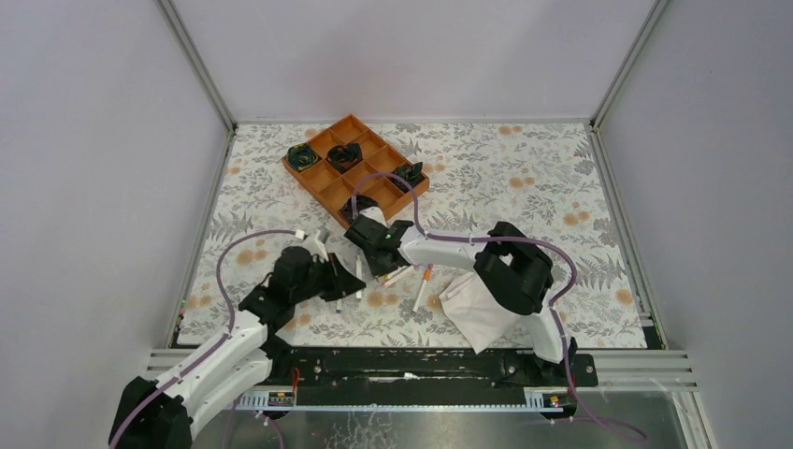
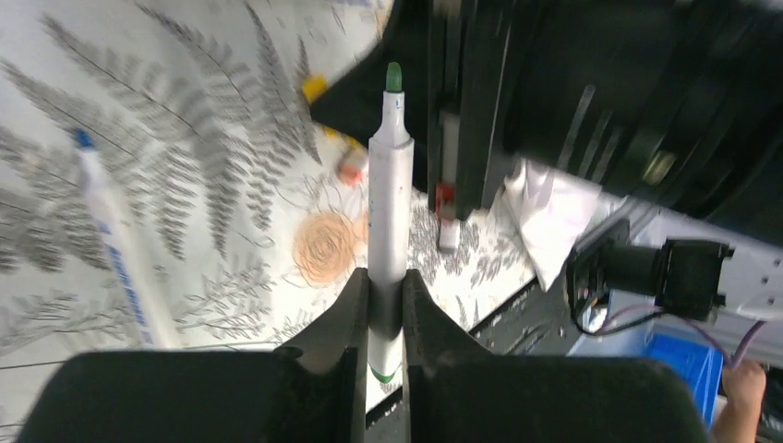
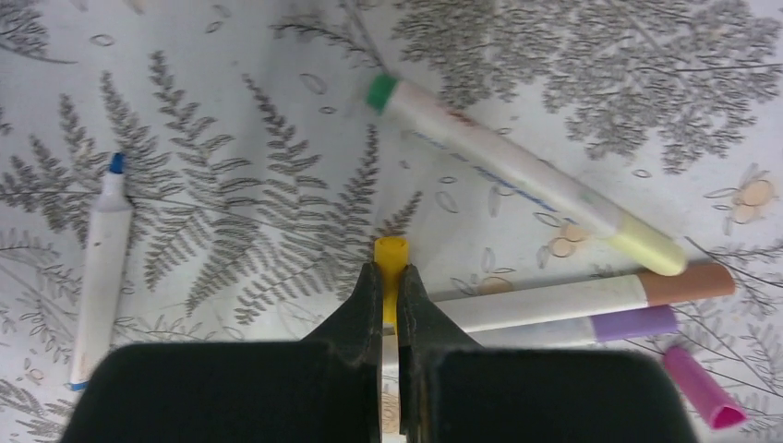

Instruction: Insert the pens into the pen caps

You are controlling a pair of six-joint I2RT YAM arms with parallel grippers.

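In the left wrist view, my left gripper is shut on a white pen (image 2: 390,208), its bare green tip pointing away from the fingers. From above, that pen (image 1: 359,279) stands out close beside the right gripper (image 1: 382,269). The right wrist view has my right gripper shut on a small yellow piece (image 3: 391,251) that looks like a pen cap, low over the table. An uncapped blue-tipped pen (image 3: 103,268) lies apart on the left. A loose pink cap (image 3: 704,388) is at the lower right.
A brown-capped pen (image 3: 554,303), a purple-capped pen (image 3: 591,329) and a white pen with green and yellow ends (image 3: 503,152) lie near the right gripper. Behind is a wooden compartment tray (image 1: 348,128); a white cloth (image 1: 479,313) lies at front right. The table's right side is otherwise clear.
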